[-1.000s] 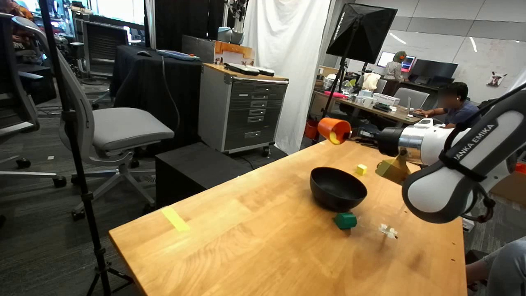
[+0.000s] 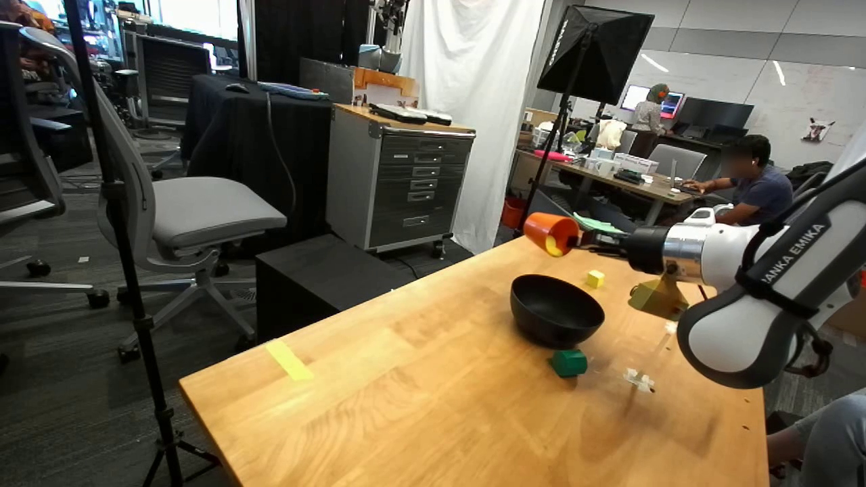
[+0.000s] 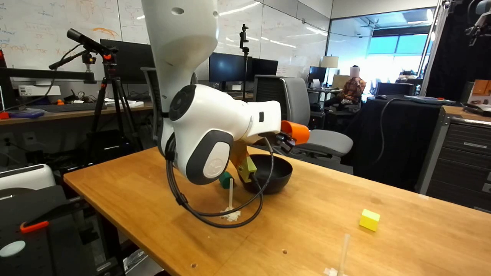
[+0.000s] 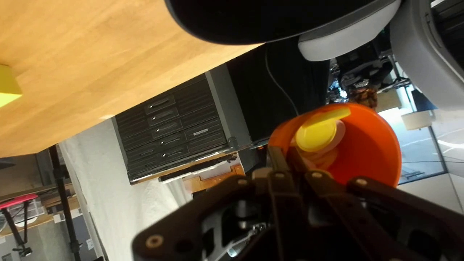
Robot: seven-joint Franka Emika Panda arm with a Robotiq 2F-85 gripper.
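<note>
An orange cup (image 2: 539, 227) is held in the air, tipped on its side, with my gripper (image 2: 581, 240) shut on its wall. Inside the cup lies a yellow round-faced object (image 4: 316, 135), seen through the mouth in the wrist view. The fingers (image 4: 280, 161) pinch the rim there. The cup hangs above the far side of the table, apart from the black bowl (image 2: 560, 312), whose inside looks empty in exterior view 1. Beside the bowl, on its near side, sits a green block (image 2: 569, 362). A small yellow cube (image 3: 369, 220) rests on the open table.
Bare wood of the table (image 2: 406, 381) spreads wide to the left of the bowl in exterior view 1. Thin clear posts, one with a taped base (image 3: 231, 214), stand on the tabletop near the arm. A cable (image 3: 221, 225) loops low beneath the arm.
My gripper has come down a little with the orange cup still in it, and the forearm has shifted right in exterior view 1. Bowl, green block and yellow cube have stayed put.
</note>
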